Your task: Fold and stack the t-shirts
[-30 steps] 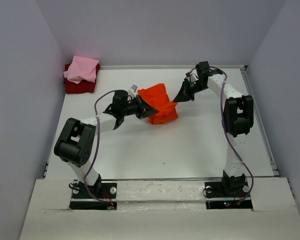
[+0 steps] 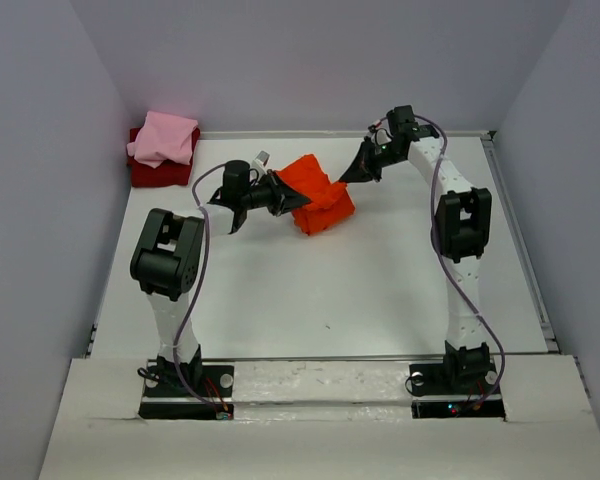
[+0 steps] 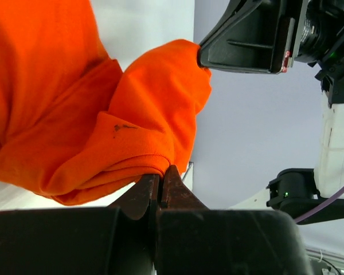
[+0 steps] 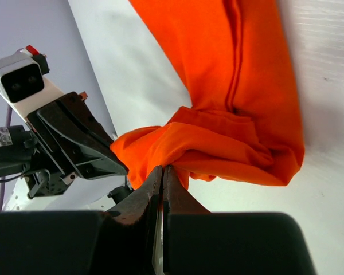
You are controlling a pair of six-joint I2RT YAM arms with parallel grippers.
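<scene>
An orange T-shirt [image 2: 315, 215] lies bunched in the middle back of the table. My left gripper [image 2: 302, 200] is shut on one end of its gathered upper fold; in the left wrist view the cloth [image 3: 74, 149] runs into the closed fingertips. My right gripper [image 2: 345, 180] is shut on the other end of that fold, which is raised a little; in the right wrist view the cloth [image 4: 206, 149] meets its tips. At the back left, a pink folded shirt [image 2: 165, 135] rests on a dark red one [image 2: 160, 175].
The white table [image 2: 330, 290] is otherwise clear in front of the orange shirt and to either side. Its raised metal edge [image 2: 520, 250] and grey walls surround it on the back and sides.
Both grippers have moved toward the back of the table, the right one also slightly left, carrying the held fold and shifting the orange shirt with them.
</scene>
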